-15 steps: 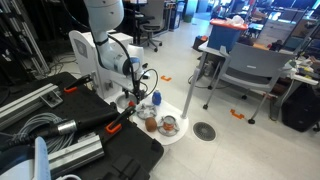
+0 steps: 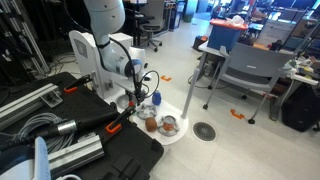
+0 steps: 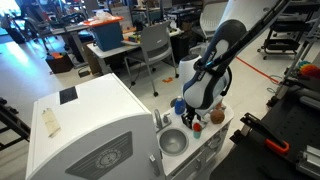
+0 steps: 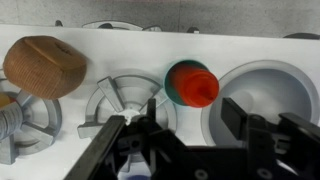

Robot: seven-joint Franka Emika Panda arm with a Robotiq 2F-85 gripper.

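Note:
My gripper is open, its two dark fingers spread apart with nothing seen between them. Just beyond the fingertips in the wrist view lies a red object (image 4: 197, 87) on or in a green cup (image 4: 173, 90); which of the two cannot be told. They stand between a burner and a sink. In exterior view 2 the green cup (image 3: 197, 127) shows near the sink, below the white arm (image 3: 195, 88). The gripper is small and dark in both exterior views.
A round metal sink (image 4: 257, 92) lies to the right in the wrist view. Left of the cup is a grey burner (image 4: 128, 92), then a brown wooden piece (image 4: 45, 66) and a can (image 4: 8, 116). A blue object (image 2: 156, 98) stands on the counter.
The arm's dark wrist end has shifted slightly to the right in exterior view 1. The objects on the counter look unmoved.

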